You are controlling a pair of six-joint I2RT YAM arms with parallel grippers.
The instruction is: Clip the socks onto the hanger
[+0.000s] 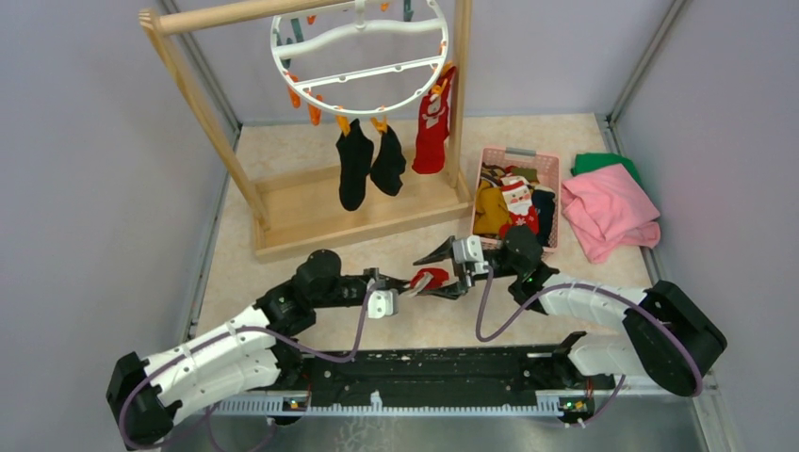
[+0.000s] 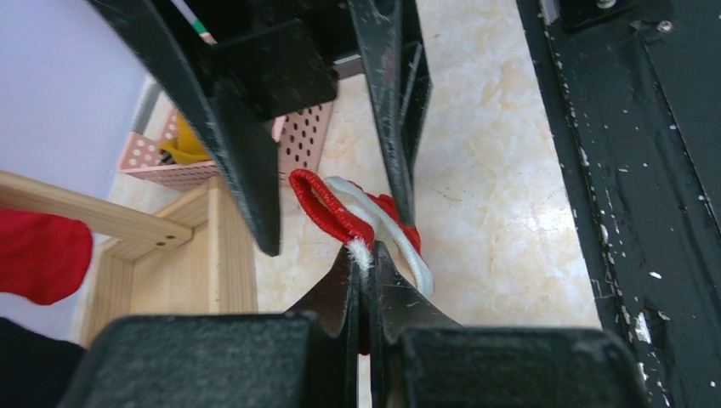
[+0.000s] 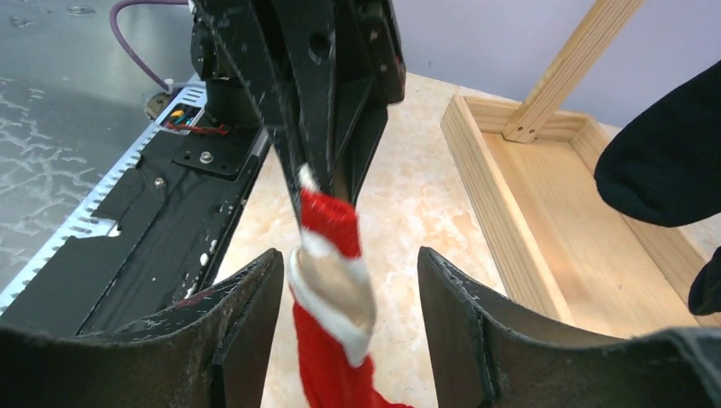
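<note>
A red and white sock [image 1: 431,278] is held up in front of the rack, pinched by my left gripper, which is shut on it. From the opposite side my right gripper is part open, with one finger on each side of the sock and room between them. Overhead, the round white hanger [image 1: 366,75] carries two black socks [image 1: 354,165] and a red sock [image 1: 433,127] in orange clips. Empty orange clips [image 1: 314,110] hang at its left.
The wooden rack base [image 1: 330,243] lies behind the arms. A pink basket [image 1: 479,193] of several socks stands at right, beside a pink cloth [image 1: 608,209] and a green cloth [image 1: 598,160]. Clear floor surrounds the two grippers.
</note>
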